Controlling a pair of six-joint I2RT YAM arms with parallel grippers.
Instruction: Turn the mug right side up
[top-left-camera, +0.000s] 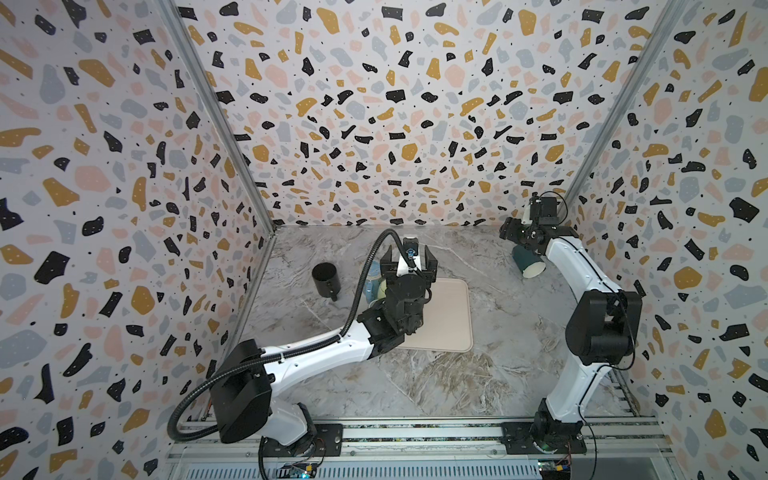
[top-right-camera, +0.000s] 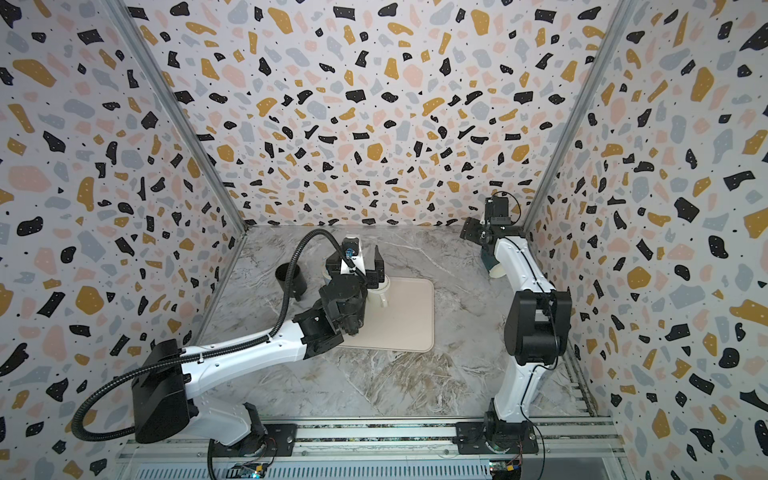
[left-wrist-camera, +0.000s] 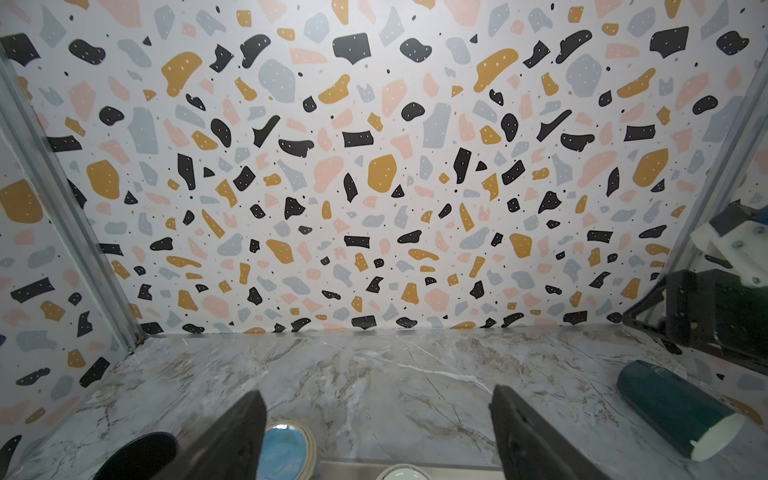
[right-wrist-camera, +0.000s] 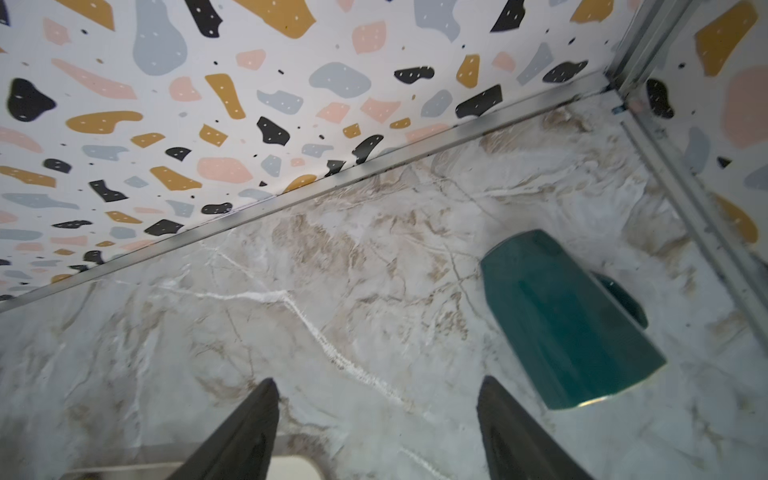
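The teal mug (right-wrist-camera: 572, 324) lies on its side on the marble at the back right. Its open mouth, pale inside, faces the front, and the dark handle (right-wrist-camera: 621, 297) shows on its right side. My right gripper is open and empty, above and to the left of the mug, with its fingers (right-wrist-camera: 505, 420) clear of it. Over the back of the tray, my left gripper also stands open with nothing between its fingers. From the top left, the right wrist hides part of the mug.
A black mug (top-left-camera: 325, 277) stands upright at the left. The beige tray (top-left-camera: 449, 320) holds a light-blue mug (left-wrist-camera: 285, 454) and a white mug (top-right-camera: 376, 293), bases up; the left arm hides others. Marble between tray and teal mug is clear. Walls border the back right corner.
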